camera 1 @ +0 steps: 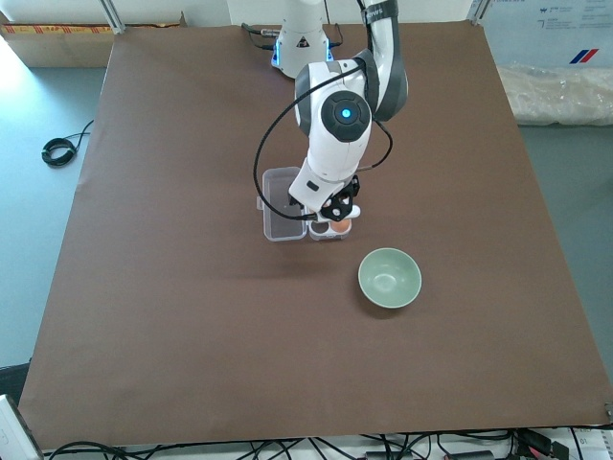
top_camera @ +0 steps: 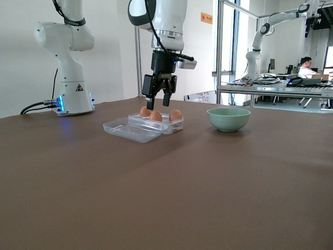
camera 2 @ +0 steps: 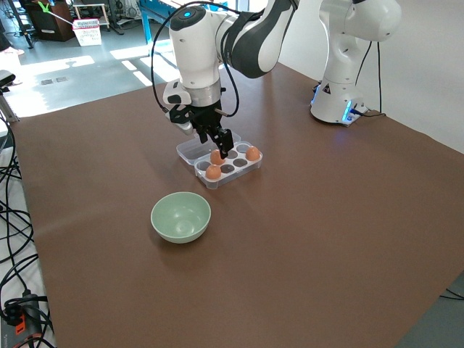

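Observation:
My black gripper (top_camera: 158, 101) hangs just above a clear plastic egg carton (camera 2: 241, 167), its two fingers apart with nothing seen between them. Brown eggs sit in the carton: one at right (top_camera: 175, 115), one at front (top_camera: 156, 116), one behind (top_camera: 145, 111). In the camera right view the fingers reach down over the carton's middle; in the camera left view my wrist hides most of it. The open lid (camera 1: 283, 224) lies flat beside the cups. A pale green bowl (camera 1: 390, 278) stands empty apart from the carton, toward the camera left view's lower right.
The brown table (camera 1: 172, 316) is mostly clear around the carton and bowl. The white robot base (camera 2: 330, 101) stands at the table's back, with cables. More cables lie beyond the table edge.

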